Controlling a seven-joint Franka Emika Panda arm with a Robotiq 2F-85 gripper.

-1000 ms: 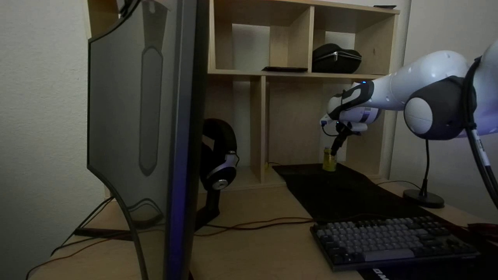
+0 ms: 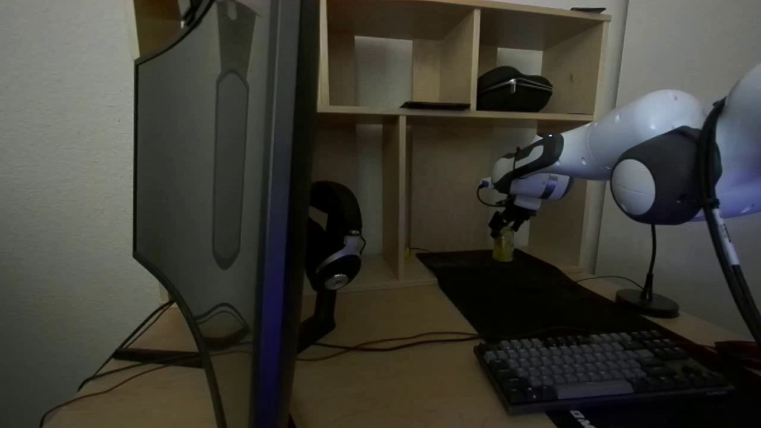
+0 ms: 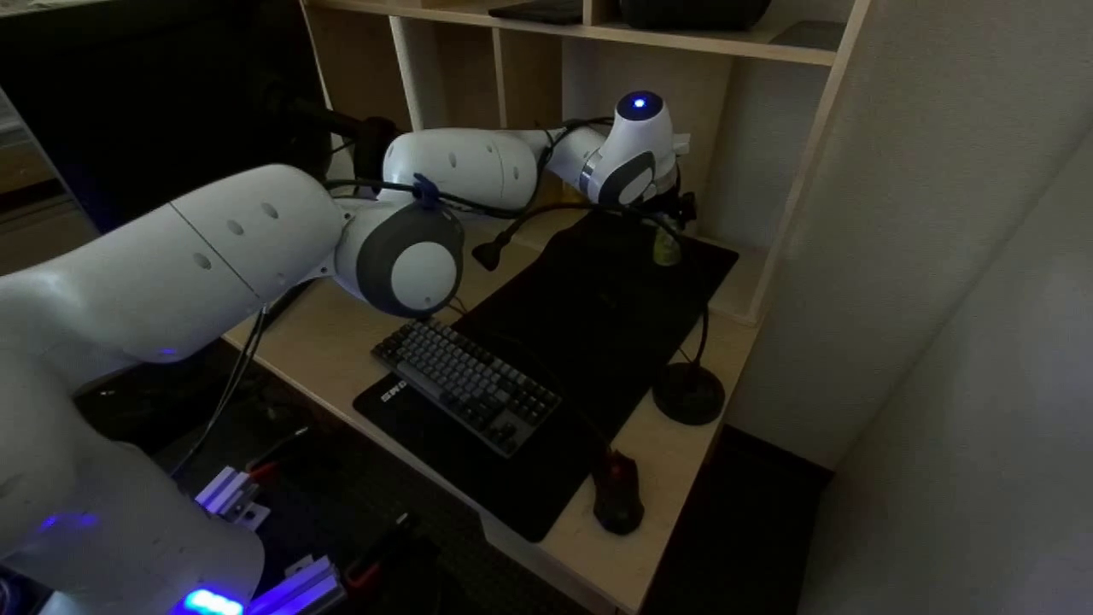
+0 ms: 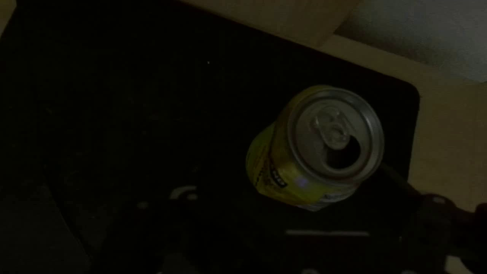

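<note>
A yellow drink can [image 4: 278,171] stands upright on the black desk mat [image 4: 137,114], near the mat's far corner. Its silver lid [image 4: 315,123] faces up in the wrist view, with the mouth hole opened. In exterior view 1, my gripper [image 2: 503,222] is at the top of the can, its dark fingers apart and nothing gripped. The wrist view is very dark; a finger [image 4: 433,219] shows faintly at the lower right, and the other side is barely visible. Whether a finger touches the can I cannot tell. The can [image 3: 666,247] also shows under the gripper in exterior view 2.
A wooden shelf unit [image 2: 396,192] rises closely behind the can. On the desk are a keyboard [image 2: 599,367], a mouse [image 3: 616,492] and a black stand [image 3: 688,393] with a bent neck. A monitor [image 2: 192,164] stands on the left. Most of the mat's middle is clear.
The arm has shifted slightly left in exterior view 1 and the hand has turned, so its fingers now appear spread at the can's top. The can has not visibly moved.
</note>
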